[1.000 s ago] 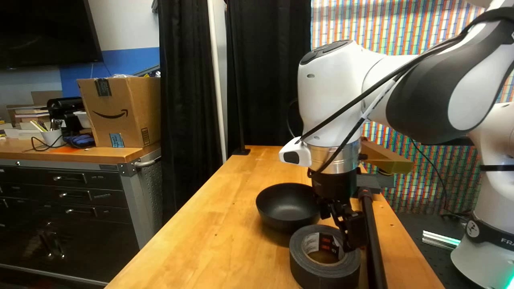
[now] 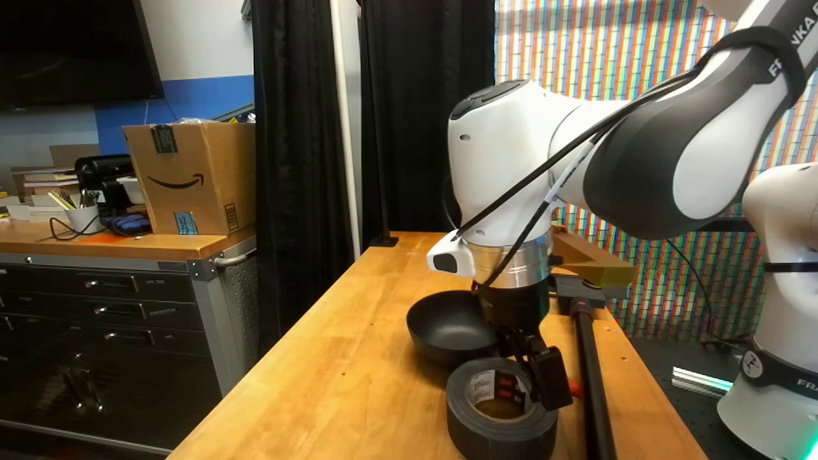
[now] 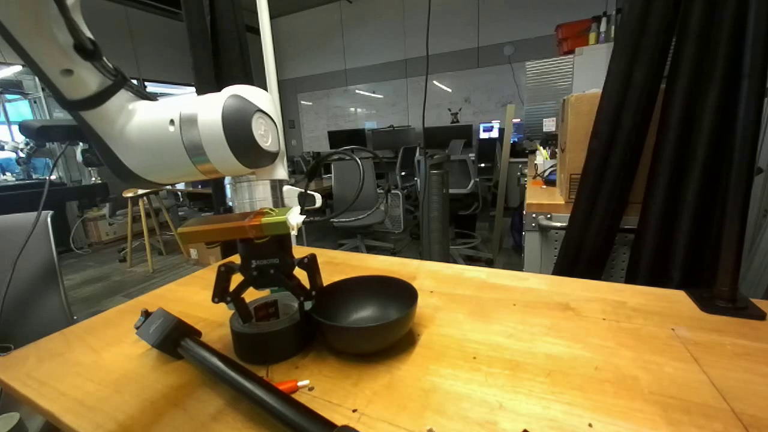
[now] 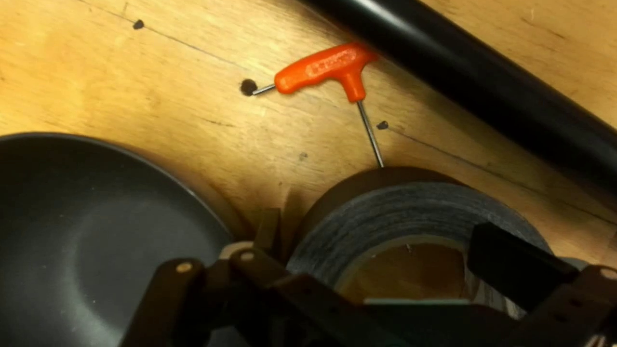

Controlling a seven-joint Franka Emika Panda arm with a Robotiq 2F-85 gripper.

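Note:
A thick roll of dark tape (image 2: 501, 418) lies flat on the table, close beside a black bowl (image 3: 365, 313). Above the roll, pointing down, is my gripper, its fingers spread open. In the wrist view one finger (image 4: 269, 228) reaches down in the gap between bowl and roll. The opposite finger (image 4: 517, 263) overlaps the roll's far rim and the edge of its hole; whether it touches the tape I cannot tell. An orange T-handled hex key (image 4: 324, 66) lies past the roll, its shaft end meeting the roll's edge in that view.
Along the robot's side of the table lies a black tube (image 3: 248, 389) with a boxy end, partly over the hex key's handle. The wooden table (image 3: 576, 353) is clear on the bowl's other side. A black stand base (image 3: 723, 306) occupies the far corner.
In exterior view 1, my gripper and the tape roll have both shifted left, away from the black tube. The bowl stays where it was. Part of the orange hex key now shows.

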